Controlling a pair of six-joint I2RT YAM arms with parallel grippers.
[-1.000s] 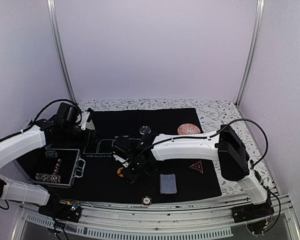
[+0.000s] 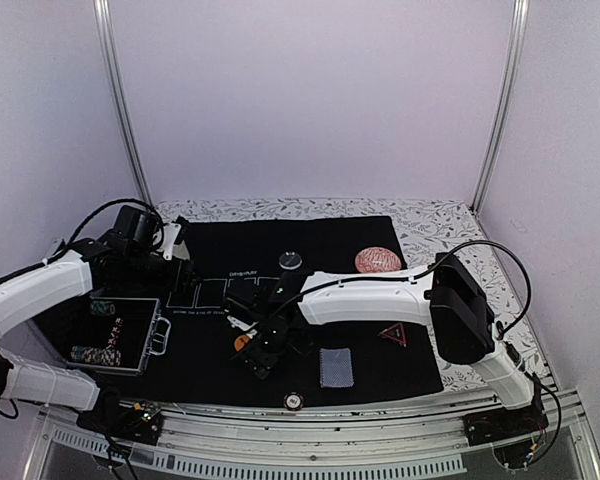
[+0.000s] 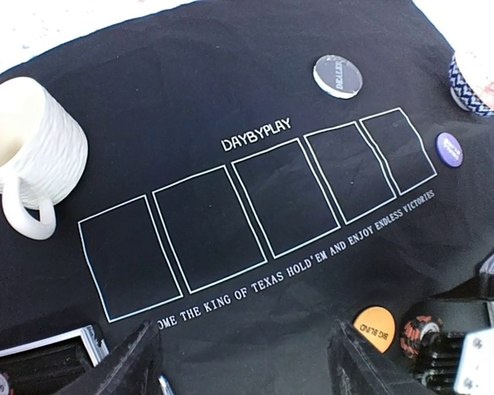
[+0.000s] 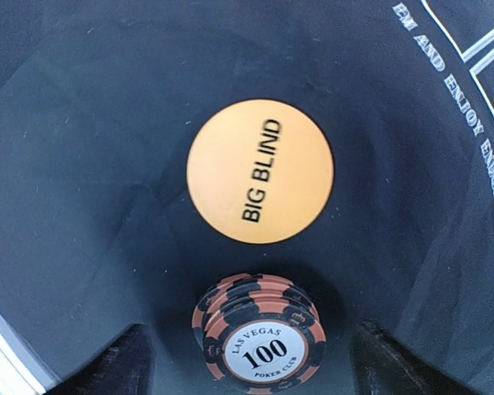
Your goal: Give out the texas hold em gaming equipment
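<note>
In the right wrist view a stack of orange-and-black 100 chips (image 4: 263,350) stands between the open fingertips of my right gripper, just below the orange big blind button (image 4: 259,170). My left gripper hangs open over the mat near the chip case (image 3: 33,350), with nothing between its fingers. The dealer button (image 3: 337,76), a purple button (image 3: 449,149) and the five printed card boxes lie on the black mat.
A white mug (image 3: 49,140) stands at back left. A red-patterned bowl (image 2: 377,259), a card deck (image 2: 336,367), a red triangle (image 2: 393,334) and a single chip (image 2: 293,401) sit right and front of centre.
My right arm has moved slightly down toward the front in the top view. The left arm has barely moved.
</note>
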